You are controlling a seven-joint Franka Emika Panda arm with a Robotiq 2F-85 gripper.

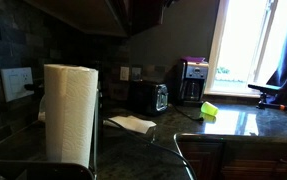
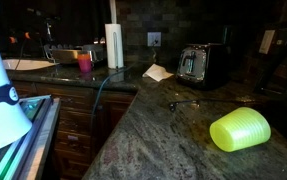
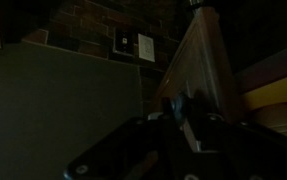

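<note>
The wrist view is very dark. My gripper shows there as a black shape at the lower middle. Its fingers appear closed against a brown wooden panel (image 3: 195,65), which looks like a cabinet door or its frame; the exact contact is lost in shadow. Exterior view 1 shows just the tip of the gripper at the top edge, by the cabinet. Part of the white arm (image 2: 3,95) stands at the left edge of exterior view 2.
A lime-green cup (image 2: 240,130) lies on its side on the dark countertop (image 2: 168,145). A black toaster (image 2: 201,65), a paper towel roll (image 1: 71,115) and a coffee maker (image 1: 192,82) stand around it. Yellow and reddish items (image 3: 273,92) sit right of the panel.
</note>
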